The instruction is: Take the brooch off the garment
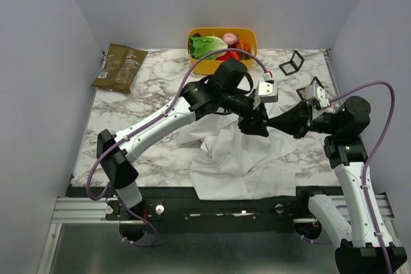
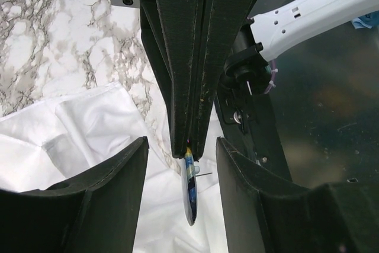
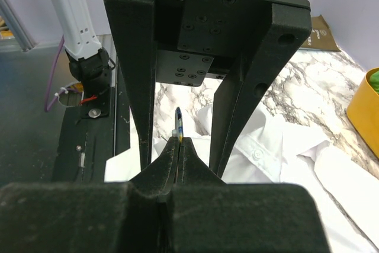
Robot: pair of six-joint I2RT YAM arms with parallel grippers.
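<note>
A thin, edge-on brooch (image 2: 189, 197), with blue and gold on it, is pinched at one end by my right gripper, which is shut on it. A short pin sticks out from its side. My left gripper stands part open, one finger on each side of the brooch and of the right fingertips (image 2: 198, 143), with gaps showing. The white garment (image 1: 241, 171) lies rumpled on the table below both grippers. In the right wrist view, garment cloth (image 3: 266, 140) lies behind the brooch, apparently apart from it. The top view hides the brooch behind the arms.
A yellow bin (image 1: 207, 67) of vegetables stands at the back of the marble table (image 1: 151, 158). A brown bag (image 1: 120, 67) lies at the back left, a black frame (image 1: 292, 63) at the back right. The table's left side has my left arm reaching over it.
</note>
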